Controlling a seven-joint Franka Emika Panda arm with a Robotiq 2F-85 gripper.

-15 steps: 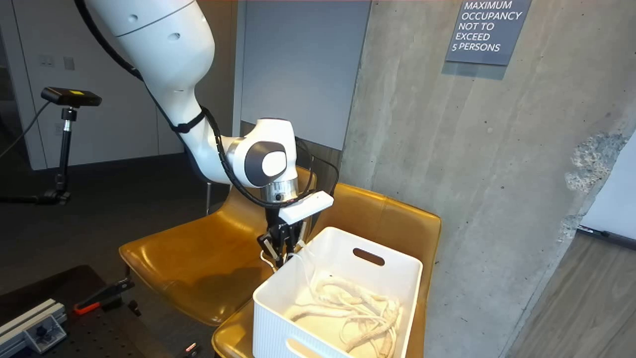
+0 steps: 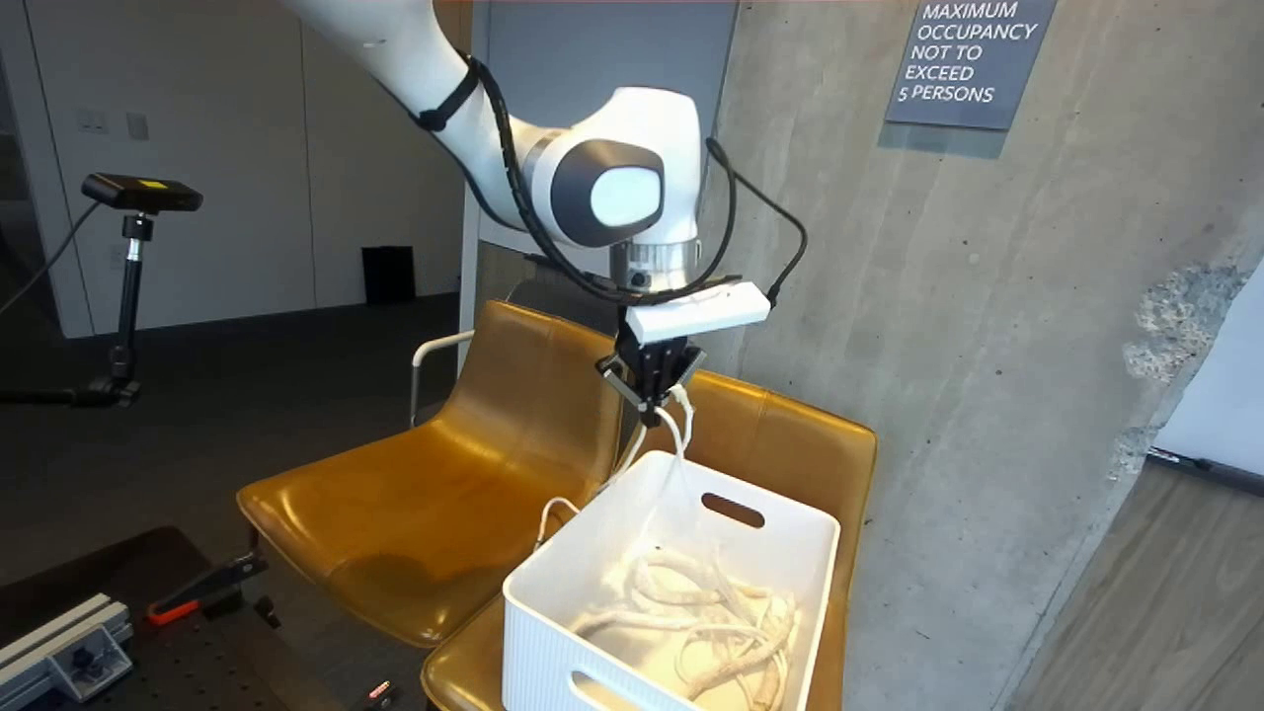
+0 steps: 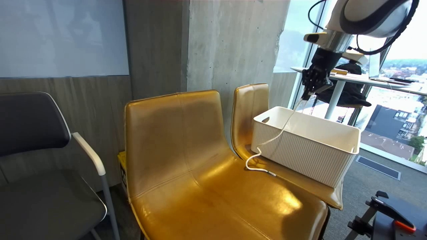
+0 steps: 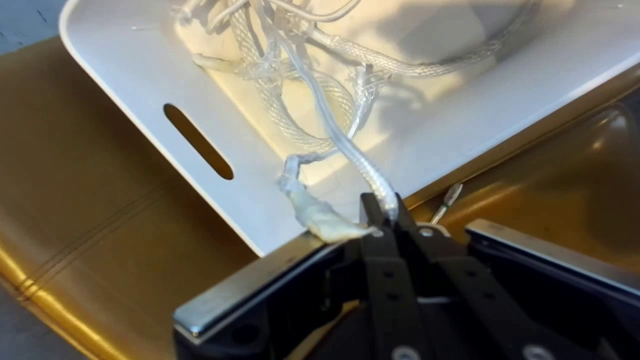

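Above the back left rim of a white bin [image 2: 672, 498], my gripper [image 2: 652, 415] is shut on a white rope. In the wrist view the rope [image 4: 360, 159] rises from the bin to the fingertips of my gripper. One frayed, taped end [image 4: 321, 216] sticks out beside the left finger. Another stretch of the rope [image 3: 282, 130] hangs outside the bin in exterior view 2, its tip lying on the chair seat. More white braided ropes [image 2: 723, 622] lie tangled on the bin floor.
The bin stands on one tan chair, with a second tan chair [image 3: 172, 144] beside it. A concrete wall [image 2: 972, 355] rises behind. A dark table with a red-handled tool [image 2: 201, 592] is at the front left.
My gripper has risen and moved right, from low beside the bin's left rim to above its back corner. The rope has lifted with it.
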